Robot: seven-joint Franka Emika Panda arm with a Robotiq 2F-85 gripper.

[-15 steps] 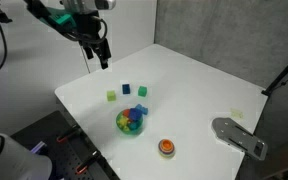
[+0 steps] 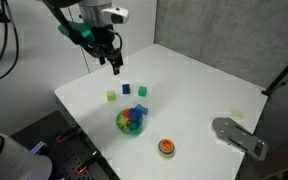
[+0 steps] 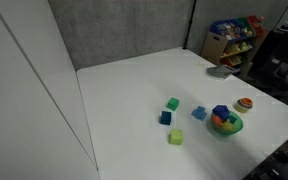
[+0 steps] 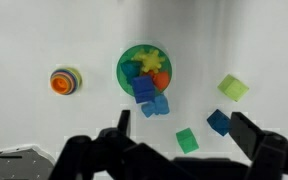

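Observation:
My gripper [image 2: 109,66] hangs high above the table, its fingers wide open and empty. In the wrist view its dark fingers [image 4: 111,142] frame the lower part of the picture. Below is a green bowl [image 4: 122,72] holding a yellow piece [image 4: 150,61], an orange piece [image 4: 162,79], a teal piece [image 4: 132,69] and a dark blue block [image 4: 143,89] near the rim. A lighter blue piece [image 4: 156,106] lies just outside the bowl. Apart from it sit a green cube [image 4: 187,140], a navy cube [image 4: 219,122] and a lime cube [image 4: 233,88].
An orange-centred round ringed toy [image 2: 166,147] stands away from the bowl. Farther off lies a grey metal tray [image 2: 239,137]. A wooden shelf [image 3: 216,47] with colourful items is beyond the table. Much of the white table [image 2: 194,95] is bare.
The arm and gripper have shifted to the right and slightly downward in exterior view 1, with the gripper turned a little. The objects on the table stay where they were.

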